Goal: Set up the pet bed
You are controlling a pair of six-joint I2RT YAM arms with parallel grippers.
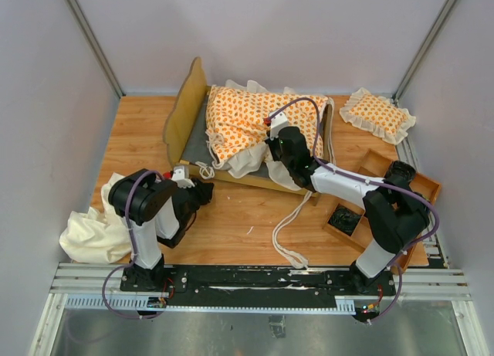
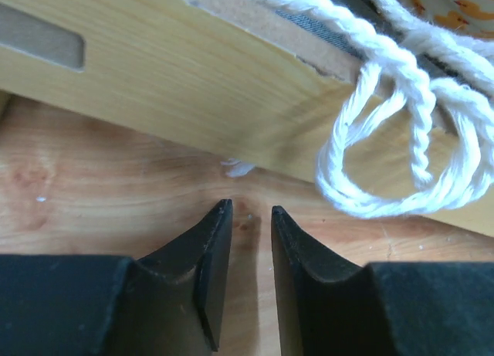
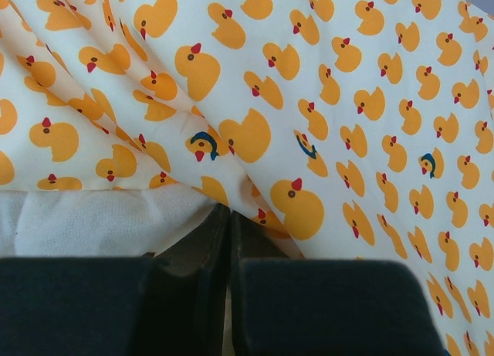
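Observation:
The pet bed's wooden frame (image 1: 185,116) with grey base holds duck-print bedding (image 1: 247,124) with a white ruffle. In the left wrist view, a white rope loop (image 2: 347,186) hangs over the frame's front side (image 2: 177,101); my left gripper is below and left of it, slightly apart at the tips, with nothing visible between. My right gripper is shut at a fold of the duck fabric (image 3: 324,124); whether cloth is pinched in it is hard to see.
A small frilled pillow (image 1: 378,113) lies back right. A compartmented wooden box (image 1: 359,232) is at the right, cream cloth (image 1: 89,236) at the left. A long rope (image 1: 282,248) crosses the front floor.

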